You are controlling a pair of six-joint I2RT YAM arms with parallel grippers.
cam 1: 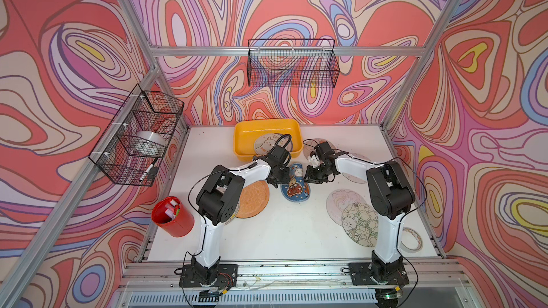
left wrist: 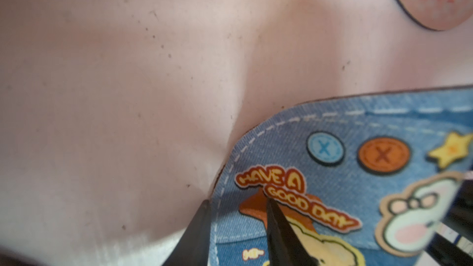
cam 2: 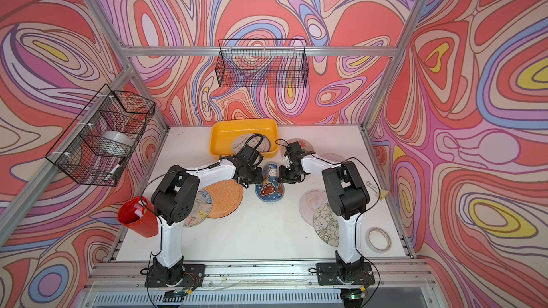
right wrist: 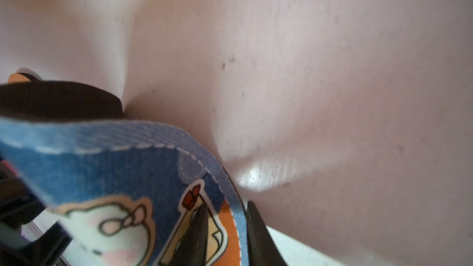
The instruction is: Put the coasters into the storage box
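Observation:
A blue denim-print coaster (cam 1: 294, 189) is bent up at centre, between my two grippers. My left gripper is at one rim, its fingers over the print in the left wrist view. My right gripper is at the other rim, one finger at the edge. The frames do not show clearly whether either grips it. The orange storage box (cam 1: 242, 134) stands behind, with a pale coaster (cam 1: 267, 141) inside. Other coasters lie around: orange (cam 1: 254, 202), pink (cam 1: 338, 199), green-patterned (cam 1: 359, 225).
A red bucket (cam 1: 181, 225) stands at the front left. Wire baskets (cam 1: 292, 65) hang on the back and left frames. A white ring-shaped item (cam 2: 378, 248) lies front right. The front middle of the table is clear.

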